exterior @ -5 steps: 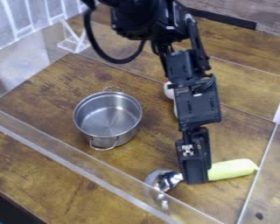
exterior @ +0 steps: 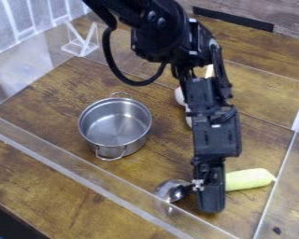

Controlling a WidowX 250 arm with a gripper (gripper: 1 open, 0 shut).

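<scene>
My gripper (exterior: 205, 196) is low at the front right, shut, reaching down beside a shiny metal ladle or spoon (exterior: 171, 190) and a pale yellow-green vegetable-like object (exterior: 250, 178). The fingertips are dark and small; whether anything thin sits between them is hard to tell. A steel pot (exterior: 113, 122) with two handles stands on the wooden table to the left of the arm.
A white object (exterior: 181, 96) is partly hidden behind the arm. A clear barrier runs along the near and right edges of the wooden table (exterior: 46, 93). The left part of the table is clear.
My gripper has moved down toward the front, lower between the metal utensil and the pale green object. The pot has not moved.
</scene>
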